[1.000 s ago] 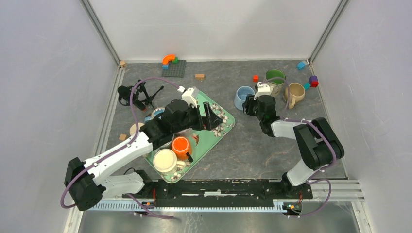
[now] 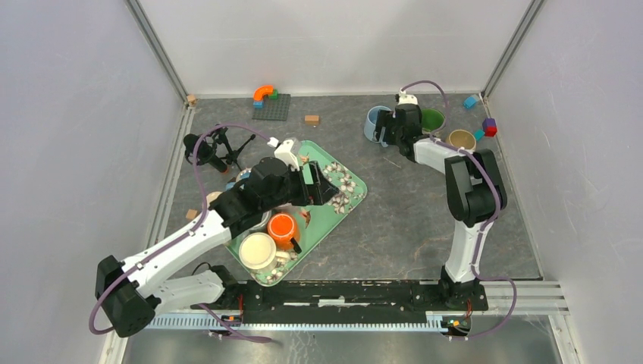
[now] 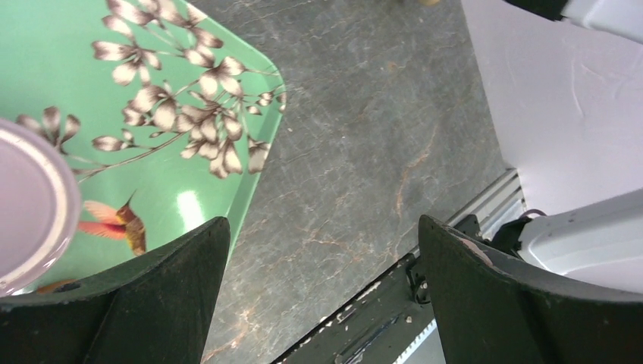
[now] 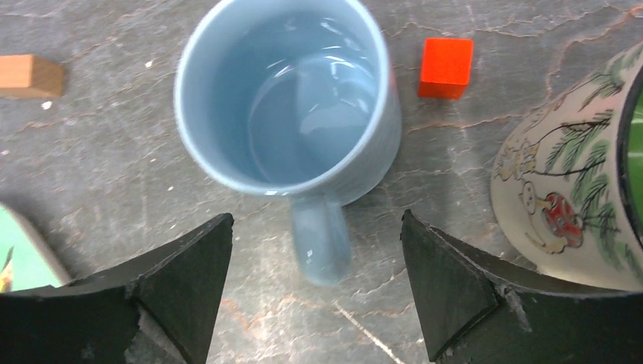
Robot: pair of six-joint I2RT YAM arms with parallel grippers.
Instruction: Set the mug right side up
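Upright on the table, the blue mug (image 4: 311, 106) has its mouth facing up, with its inside floor visible in the right wrist view. Its handle (image 4: 322, 239) points toward my right gripper, whose fingers stand apart on either side of it without touching. From above, the mug (image 2: 371, 125) is at the back, partly covered by the right gripper (image 2: 385, 128). My left gripper is open and empty over the right part of the green tray (image 2: 334, 220).
Close to the mug's right stand a green-lined patterned mug (image 4: 565, 182) and a tan mug (image 2: 461, 139). A red block (image 4: 445, 67) sits just to the right of the blue mug. An orange mug (image 2: 282, 227) is on the tray. The table's centre right (image 2: 409, 220) is bare.
The right arm moved the blue mug backward and left over the last second. Since about a second ago its fingers have spread away from the handle. The left arm shifted slightly.
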